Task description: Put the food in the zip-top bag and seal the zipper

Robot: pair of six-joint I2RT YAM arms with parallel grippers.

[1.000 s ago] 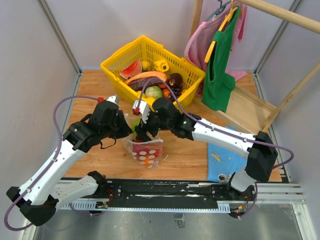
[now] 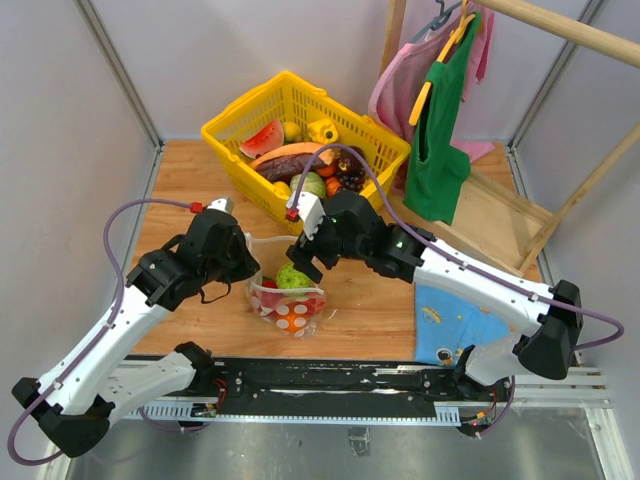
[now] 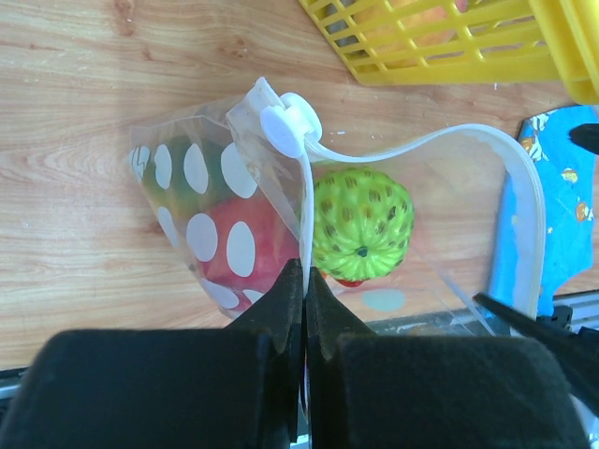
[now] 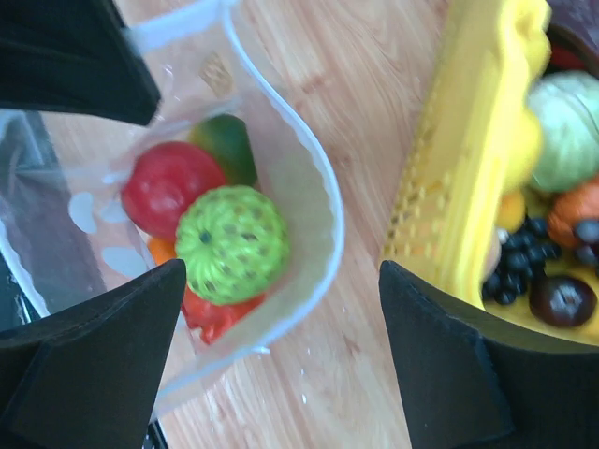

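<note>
The clear zip top bag with white dots stands with its mouth spread wide on the table. Inside it lie a bumpy green fruit, a dark red fruit and other food. The bag's left rim is pinched in my left gripper, just below the white slider. My right gripper stands open at the bag's right side, its fingers apart. The bag's rim runs in front of its view, and food in the bag shows between the fingers.
Behind the bag is a yellow basket holding more fruit and vegetables. A blue cloth lies on the right, and a green garment hangs at the back right. Bare table lies left of the bag.
The right gripper was over the bag with the green fruit, and has since moved right and away. Now the green fruit rests in the bag. My left arm has stayed in place.
</note>
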